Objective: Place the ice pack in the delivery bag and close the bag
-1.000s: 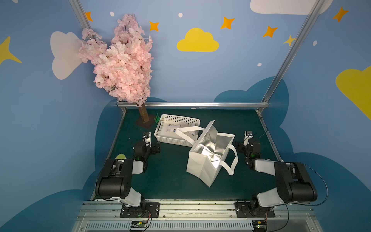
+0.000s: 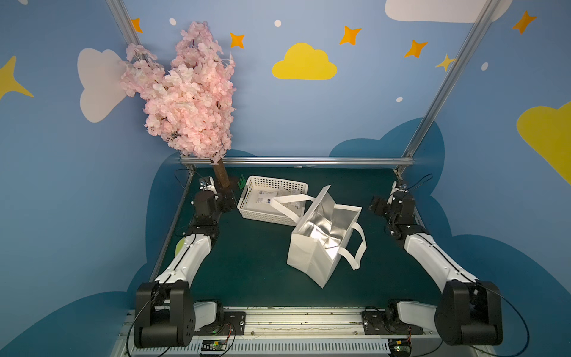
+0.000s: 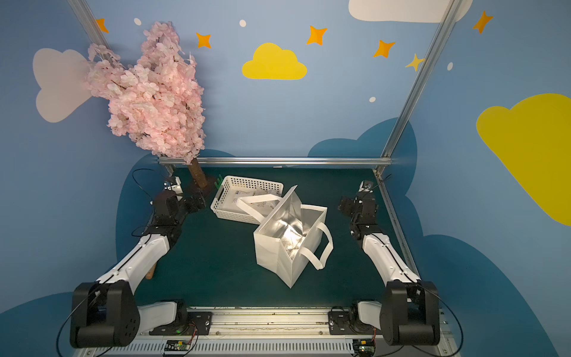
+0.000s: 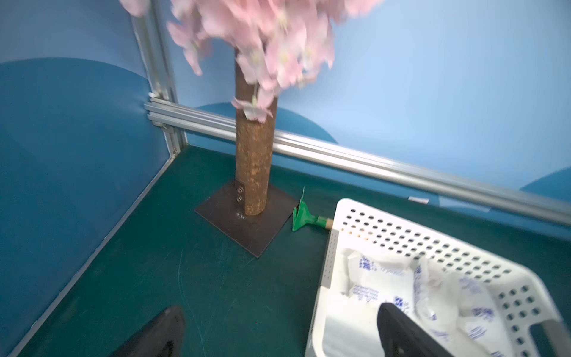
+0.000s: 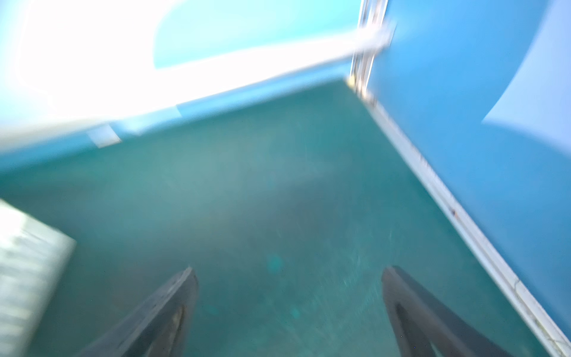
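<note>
A white delivery bag [image 2: 309,258] with a silver lining stands open at the middle of the table, its handles loose. Behind it to the left, a white perforated basket [image 3: 229,211] holds white printed ice packs [image 4: 380,282]. My left gripper is open and empty, raised beside the basket's left end. My right gripper is open and empty, right of the bag; its wrist view is blurred.
A blossom tree [image 4: 255,160] on a metal plate stands at the back left, with a small green object [image 4: 303,217] by the basket. Rails line the table's edges. The back right is clear.
Both arms have stretched forward toward the back of the table from their folded poses, the grippers rising. The bag and basket have not moved.
</note>
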